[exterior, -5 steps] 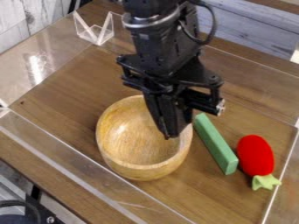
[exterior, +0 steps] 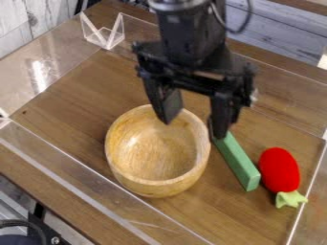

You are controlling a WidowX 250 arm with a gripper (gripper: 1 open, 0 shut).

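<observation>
My black gripper (exterior: 192, 111) hangs over the back of the wooden bowl (exterior: 156, 161), open, with its two dark fingers spread apart. The bowl looks empty. A green bar (exterior: 236, 165) lies right of the bowl, its far end close to the right finger. A red oval object with a pale green top (exterior: 280, 170) lies at the right of the table.
A clear angular object (exterior: 102, 32) stands at the back left. The wooden table (exterior: 71, 120) is bare at the left and at the front right. A pale wall borders the back.
The gripper has turned and its fingers now appear spread wider across the view, one toward the green bar. The bowl, bar and red object have not moved.
</observation>
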